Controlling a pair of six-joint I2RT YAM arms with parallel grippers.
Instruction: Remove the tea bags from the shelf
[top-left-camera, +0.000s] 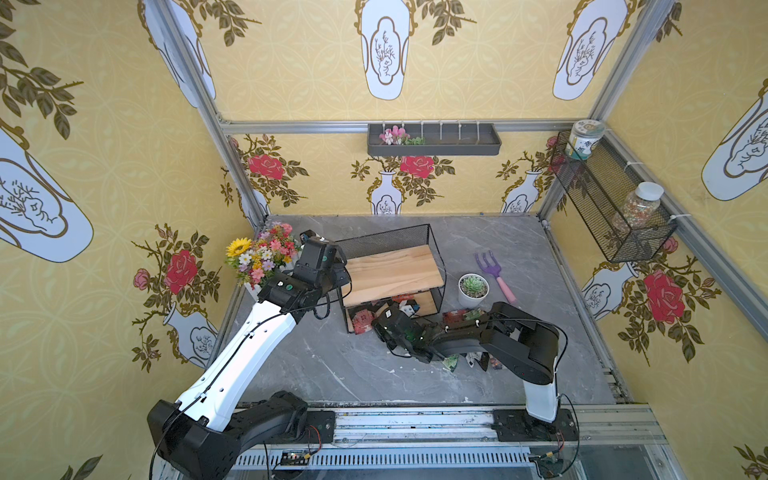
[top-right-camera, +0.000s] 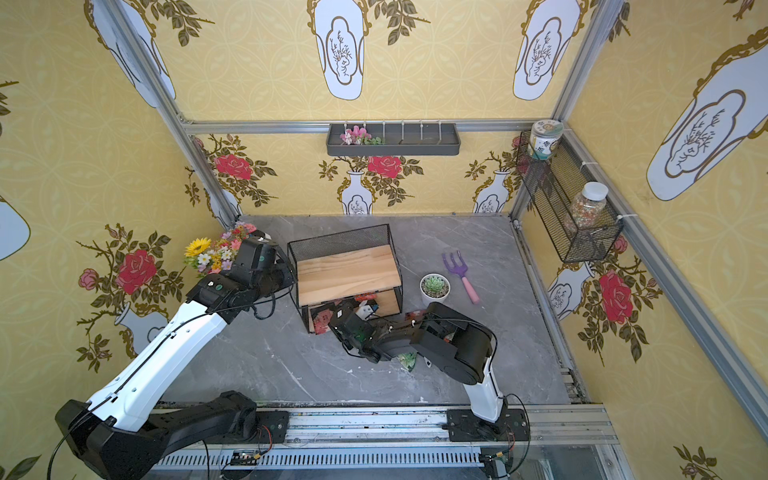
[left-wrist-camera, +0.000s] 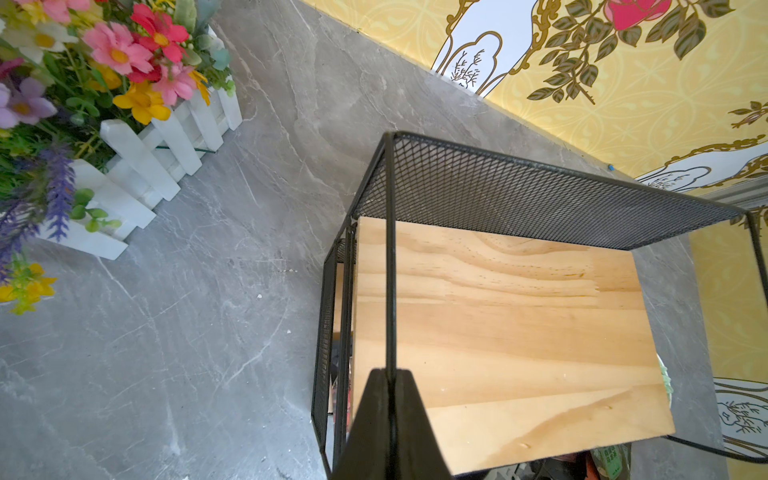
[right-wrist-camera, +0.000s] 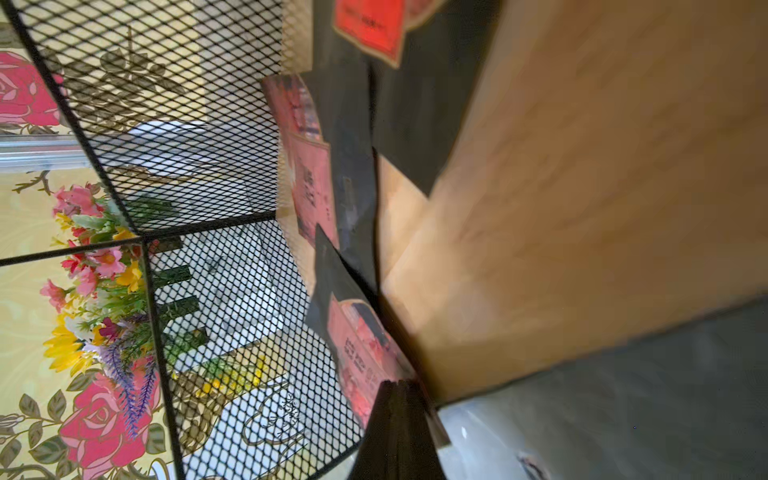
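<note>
A black wire shelf with a wooden upper board (top-left-camera: 389, 268) stands on the table. Dark tea bags with pink and red labels lie on its lower board, among them a pink one (top-right-camera: 322, 320); in the right wrist view several show, one (right-wrist-camera: 313, 192) against the mesh side. My right gripper is at the lower level's front, shut, its tips over or against the nearest tea bag (right-wrist-camera: 364, 352); whether it pinches any cannot be seen. My left gripper is shut at the shelf's left front, beside the upper board, the shelf's black wire rail between its fingers.
Flowers in a white fence planter (left-wrist-camera: 144, 160) stand left of the shelf. A succulent pot (top-left-camera: 473, 286) and purple fork (top-left-camera: 496, 272) lie to the right. Loose packets lie under and beside the right arm at the front. A wire rack with jars hangs on the right wall.
</note>
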